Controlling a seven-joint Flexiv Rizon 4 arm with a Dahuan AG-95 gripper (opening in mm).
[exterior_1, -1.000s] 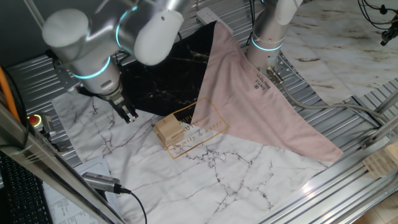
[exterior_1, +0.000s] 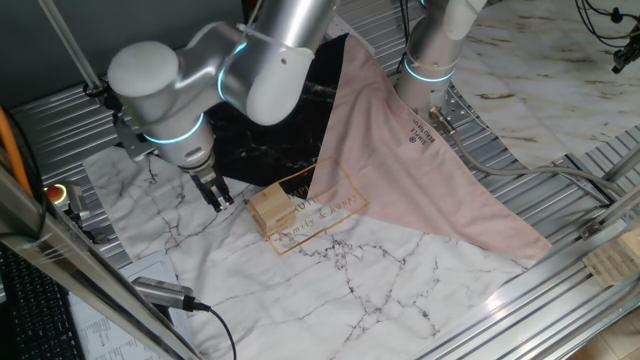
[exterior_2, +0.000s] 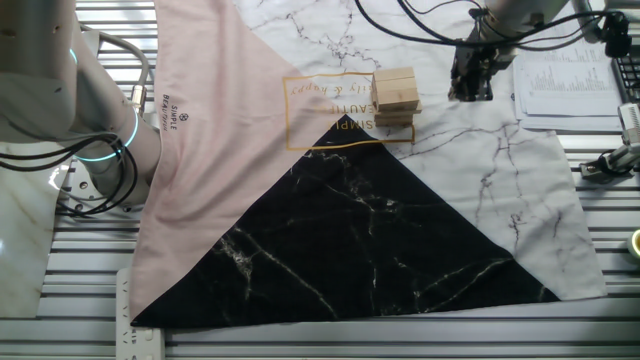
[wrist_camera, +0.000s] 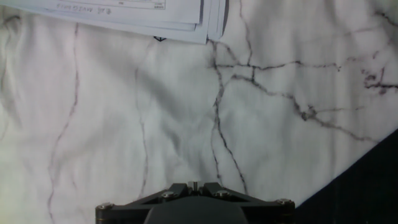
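Note:
A small stack of pale wooden blocks stands on the printed cloth, seen in exterior view 1 (exterior_1: 268, 208) and exterior view 2 (exterior_2: 397, 92). Their upper block sits over a lower one, partly overhanging. My gripper (exterior_1: 220, 203) points down over the white marble part of the cloth, a short way to the left of the blocks in exterior view 1. In the wrist view its fingers (wrist_camera: 194, 186) meet at the bottom middle, with nothing showing between them. Exterior view 2 has the gripper (exterior_2: 471, 90) at the top right, apart from the blocks.
The cloth has black (exterior_2: 350, 240), pink (exterior_1: 385, 150) and white marble (exterior_1: 350, 300) parts. Papers (wrist_camera: 112, 14) lie at its edge. A device with a cable (exterior_1: 165, 293) stands at the left. Open cloth surrounds the blocks. My arm's base (exterior_1: 428, 75) stands behind.
My arm has swung right and a little toward the camera in exterior view 1, bringing the gripper slightly lower in the picture. The blocks and cloth have not moved.

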